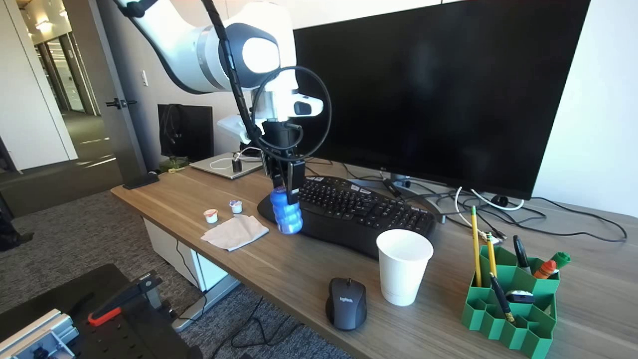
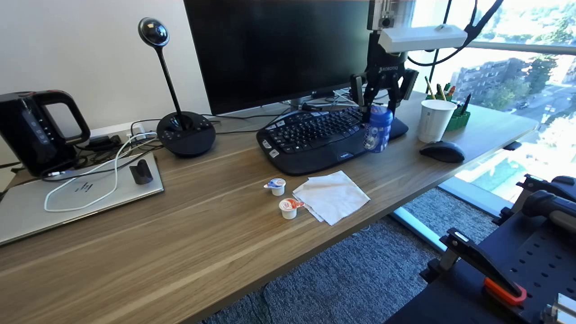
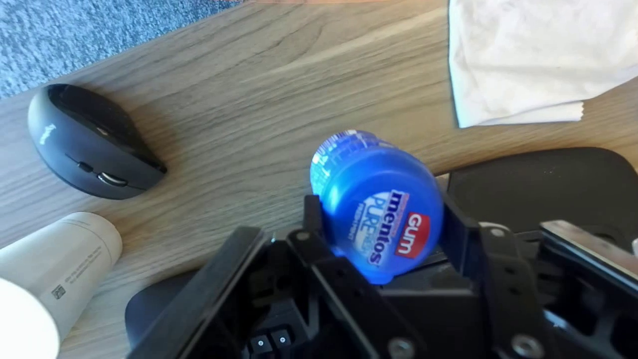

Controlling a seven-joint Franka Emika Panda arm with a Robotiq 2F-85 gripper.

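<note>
A blue Mentos gum bottle [image 3: 383,209] is held between the fingers of my gripper, its printed lid facing the wrist camera. In the first exterior view the bottle [image 1: 287,210] hangs slightly tilted under the gripper [image 1: 285,190], by the front edge of the black keyboard [image 1: 365,215]. The second exterior view shows the bottle [image 2: 379,129] in front of the keyboard's right part, with the gripper [image 2: 381,108] above it. Whether its base touches the desk is hard to tell.
A white paper cup [image 1: 403,269], a dark mouse [image 1: 347,304] and a green pen holder [image 1: 514,299] stand to the right. A folded napkin [image 2: 332,197] and two small creamer cups [image 2: 289,208] lie to the left. Behind the keyboard rises a large monitor [image 1: 418,95].
</note>
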